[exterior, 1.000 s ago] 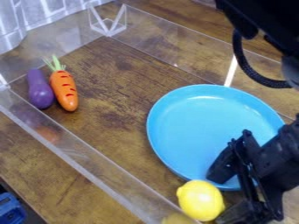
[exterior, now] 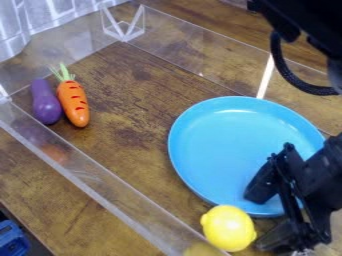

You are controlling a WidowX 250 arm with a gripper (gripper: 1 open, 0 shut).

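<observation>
A blue plate [exterior: 223, 148] lies on the wooden table inside a clear-walled enclosure. My black gripper [exterior: 287, 200] is low at the right edge of the view, over the plate's front right rim, just right of a yellow lemon [exterior: 229, 228] that sits in front of the plate. The fingertips are dark and partly out of view, so I cannot tell how the fingers stand or whether anything is between them.
An orange carrot [exterior: 74, 100] and a purple eggplant [exterior: 46, 103] lie at the left. Clear walls run along the left and back. The table's middle left [exterior: 134, 150] is bare. A blue object [exterior: 8, 237] sits outside at lower left.
The gripper and arm have shifted very slightly at the right; the plate, lemon and vegetables look the same.
</observation>
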